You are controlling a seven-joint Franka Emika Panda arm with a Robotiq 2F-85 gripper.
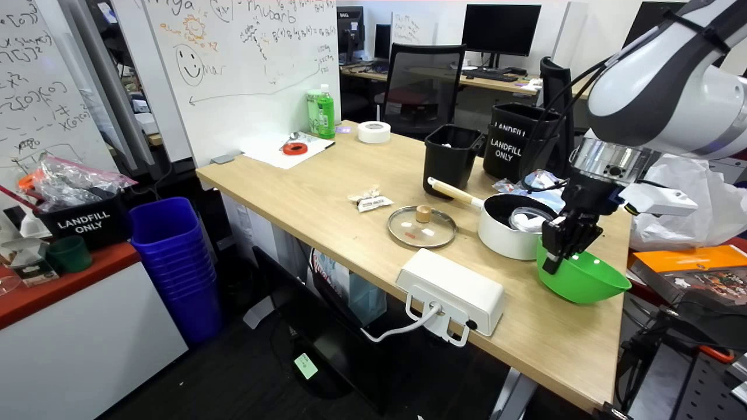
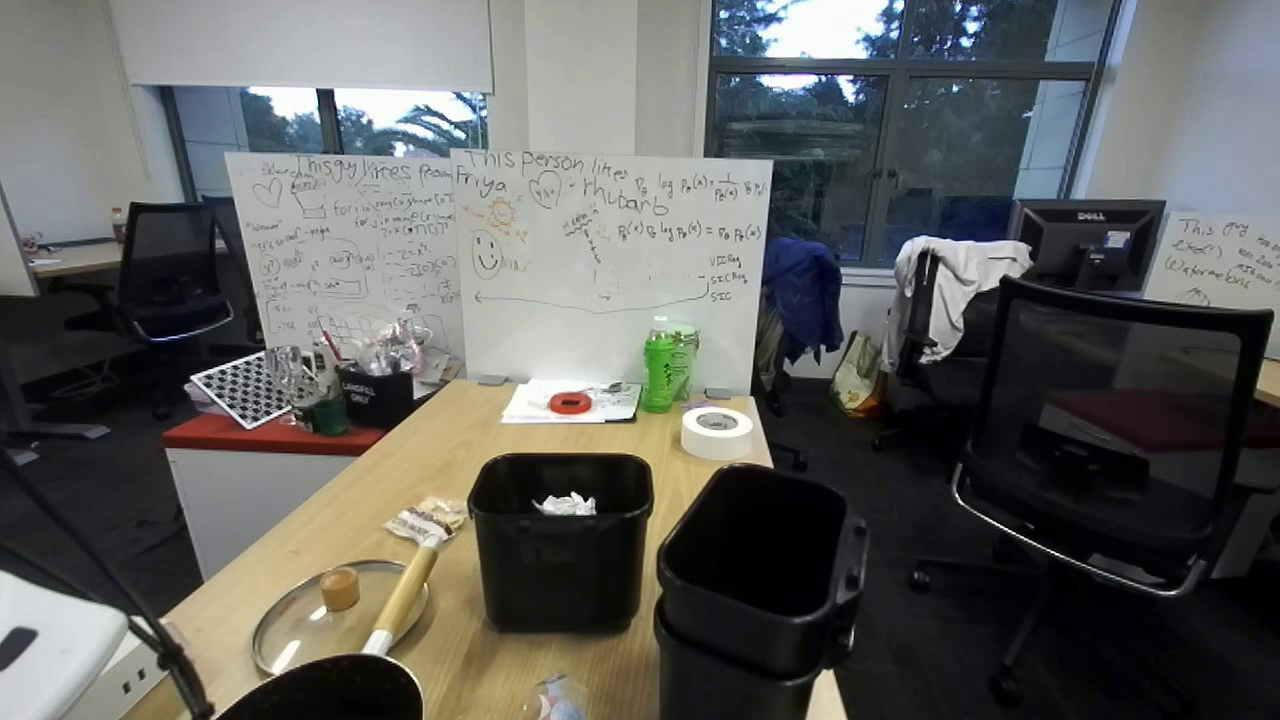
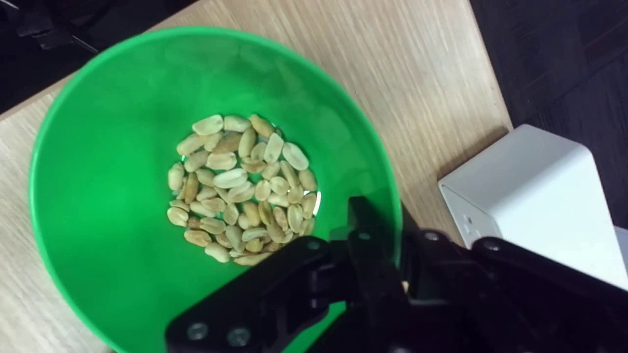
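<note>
A green bowl [image 1: 586, 277] is at the table's near right end, by the white pot. Pale peanuts [image 3: 241, 194] cover its bottom in the wrist view. My gripper [image 1: 553, 253] is shut on the bowl's rim, one dark finger [image 3: 366, 220] inside the wall and the other outside, largely hidden. The bowl is tilted, its gripped side raised. The white pot [image 1: 501, 238] has a wooden handle and holds a clear container with white things in it.
A white power box [image 1: 455, 287] lies at the table's front edge, near the bowl. Beyond are a glass lid [image 1: 409, 230], a snack packet [image 1: 371, 200] and black bins [image 1: 448, 168]. Paper, tape rolls and green bottles lie towards the whiteboard.
</note>
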